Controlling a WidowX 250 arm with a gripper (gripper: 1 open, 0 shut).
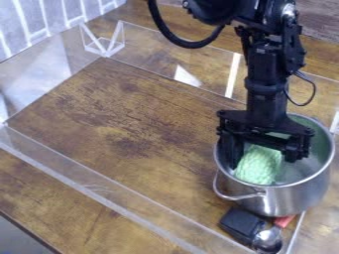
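A steel pot (294, 192) stands at the right of the wooden surface. Inside it is a pale green, textured item (260, 166). My black gripper (252, 151) is over and partly in the pot, at the top of the green item. Its fingers hide part of that item, and I cannot tell whether they are closed on it.
A black block (241, 225), a spoon (268, 239) and a red object (282, 220) lie just in front of the pot. The wooden surface (119, 129) to the left is clear, bordered by clear plastic strips.
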